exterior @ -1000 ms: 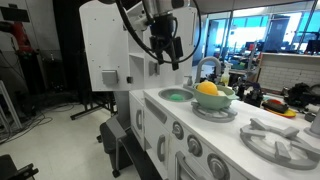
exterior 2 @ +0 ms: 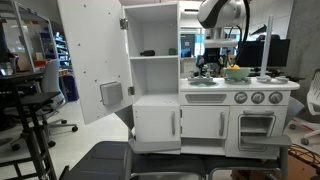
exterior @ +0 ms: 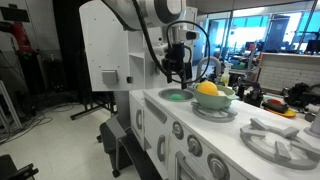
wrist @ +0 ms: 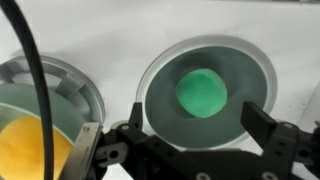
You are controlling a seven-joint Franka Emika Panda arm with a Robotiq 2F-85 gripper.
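A round green object [wrist: 202, 93] lies at the bottom of the grey sink basin [wrist: 160, 115], which is set into the white counter. My gripper stands open above the basin's near edge in the wrist view, with nothing between its fingers. In exterior view 1 the gripper [exterior: 183, 82] hangs over the counter close to the sink [exterior: 163, 96]. Beside the sink is a pale green bowl [exterior: 222, 101] that holds an orange-yellow round thing [exterior: 207, 88]; other contents are hard to make out.
Under the bowl is a round grey burner [wrist: 85, 85]. A second burner grate [exterior: 280, 140] takes up the near counter. The curved faucet [exterior: 212, 62] rises behind the sink. A tall white cabinet with an open door [exterior 2: 98, 55] borders the counter.
The arm has come down and to the right in exterior view 1, bringing the open gripper lower over the counter by the sink. The bowl and the green object look unmoved.
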